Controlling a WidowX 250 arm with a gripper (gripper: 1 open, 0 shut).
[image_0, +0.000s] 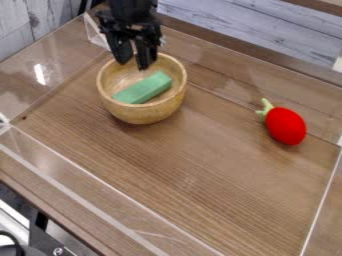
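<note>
My gripper is a dark shape at the top centre, open, over the back part of a wooden bowl. A green block lies inside the bowl, just below the gripper. The fingers are blurred.
A red vegetable-like object with a green stem lies on the right of the wooden table. The front and middle of the table are clear. The table's edge runs along the left and back.
</note>
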